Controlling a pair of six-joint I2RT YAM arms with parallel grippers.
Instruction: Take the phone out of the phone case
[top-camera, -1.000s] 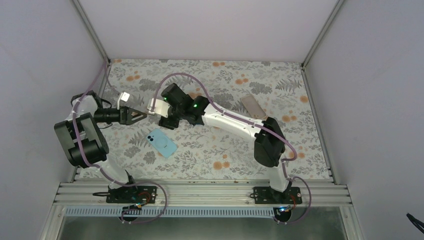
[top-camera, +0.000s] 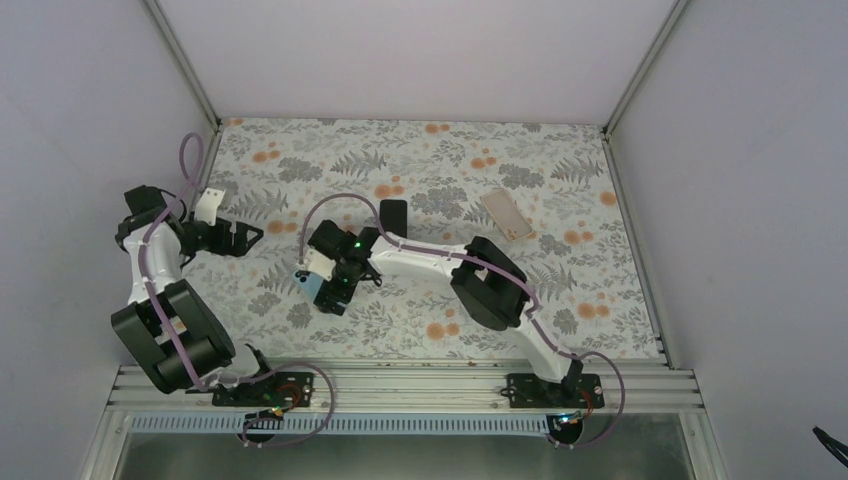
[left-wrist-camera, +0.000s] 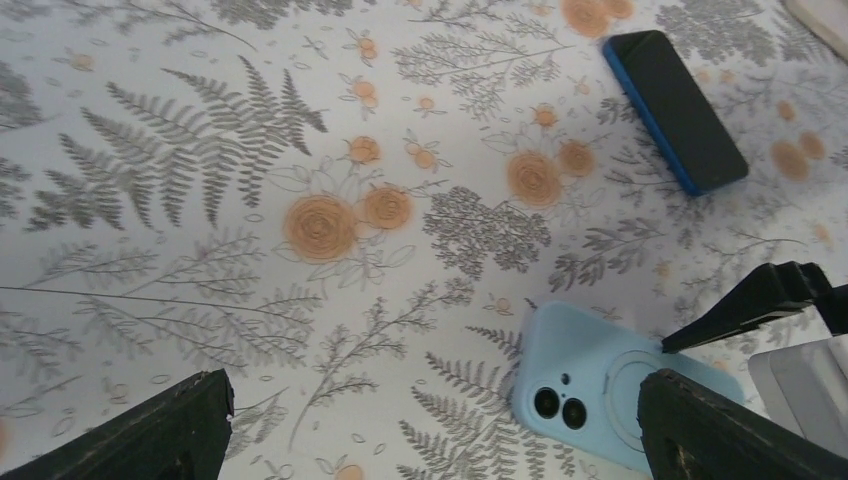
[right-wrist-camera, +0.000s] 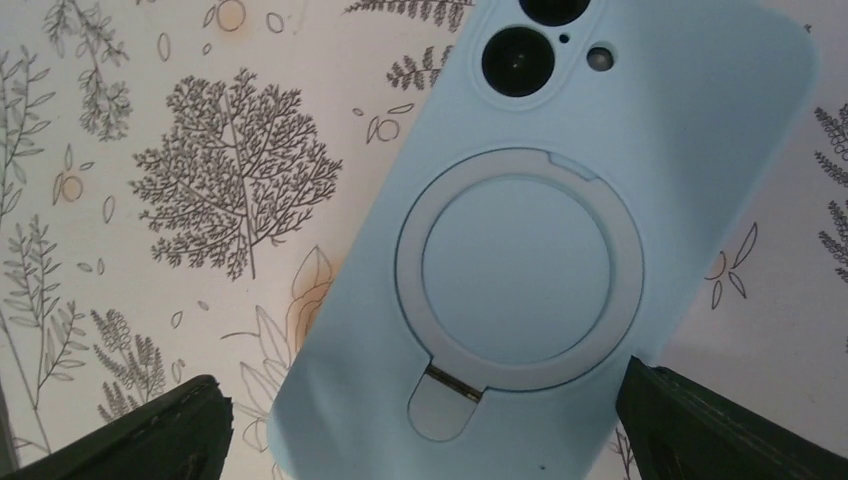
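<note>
A light-blue phone case (top-camera: 308, 284) lies flat on the patterned table, back face up. The right wrist view shows the case (right-wrist-camera: 520, 270) closely, with a ring on its back and camera lenses at the far end. Whether a phone is inside cannot be told, as the screen side is hidden. My right gripper (top-camera: 335, 303) is low over the case's near end, open; one of its fingers (right-wrist-camera: 700, 430) overlaps the case's right edge in that view, the other stands off to the left. My left gripper (top-camera: 252, 238) is open and empty, at the left table edge.
A dark-screened phone with blue sides (left-wrist-camera: 680, 110) lies behind the right arm. Further right is a flat beige case or phone (top-camera: 507, 215). The table's right half and back are mostly clear.
My right gripper has come down and toward the front onto the light-blue case, which was fully uncovered a second ago. The left gripper has drawn back slightly to the left.
</note>
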